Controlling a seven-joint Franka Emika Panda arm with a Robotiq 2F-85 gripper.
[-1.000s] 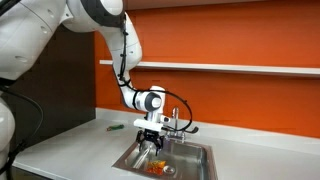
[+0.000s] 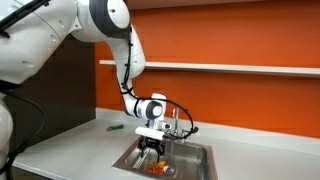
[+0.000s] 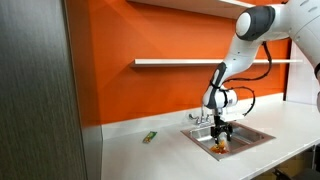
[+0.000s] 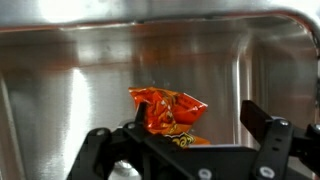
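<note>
An orange-red, crinkled packet (image 4: 168, 112) lies on the bottom of the metal sink (image 4: 65, 80). It also shows as a small orange patch (image 2: 155, 167) in exterior view 1 and as an orange packet (image 3: 217, 149) in exterior view 2. My gripper points down over the sink, open, with its dark fingers set wide apart. Between and beyond them, in the wrist view, sits the packet; the left finger covers part of it. Whether either finger touches it cannot be told.
A faucet (image 2: 177, 122) stands behind the sink, close to the arm. Farther left on the white counter (image 2: 75, 150) is a small green item (image 3: 150, 136). A white shelf (image 2: 230, 69) runs along the orange wall. Much of the counter is clear.
Over the last second my gripper has come down a little toward the sink. The packet appears to stay where it was.
</note>
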